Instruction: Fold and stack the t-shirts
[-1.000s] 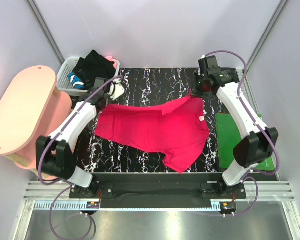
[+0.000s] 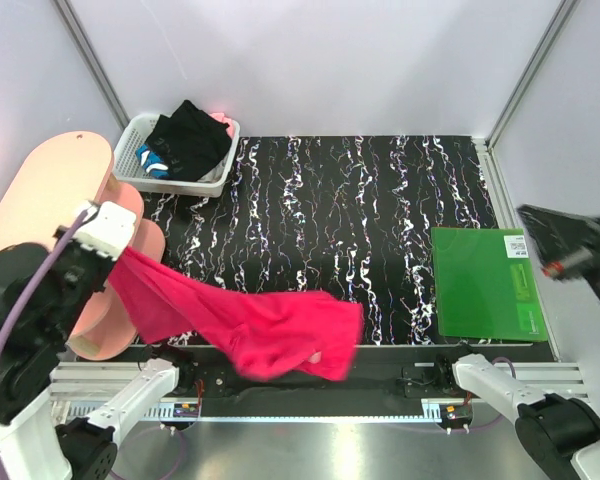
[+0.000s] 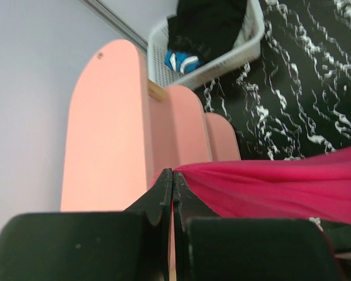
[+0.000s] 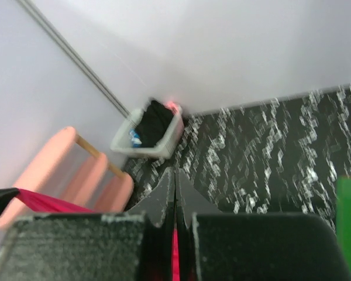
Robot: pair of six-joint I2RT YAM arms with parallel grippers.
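Observation:
A red T-shirt (image 2: 290, 330) hangs stretched from my left gripper, which is shut on its edge at the left side, beside the pink shelf unit (image 2: 35, 185). The shirt trails down to the front middle of the black table (image 2: 340, 200), its lower part blurred. My right gripper is shut with no cloth visible between its fingers, raised at the far right edge of the top view, apart from the shirt.
A white basket (image 2: 205, 185) with dark, blue and pink clothes stands at the back left. A green board (image 2: 480, 280) lies at the right. The table's middle and back are clear.
Both arms have moved toward the front and outward. The shirt, earlier stretched between both grippers, now hangs from the left one, its right end lower at the table's front.

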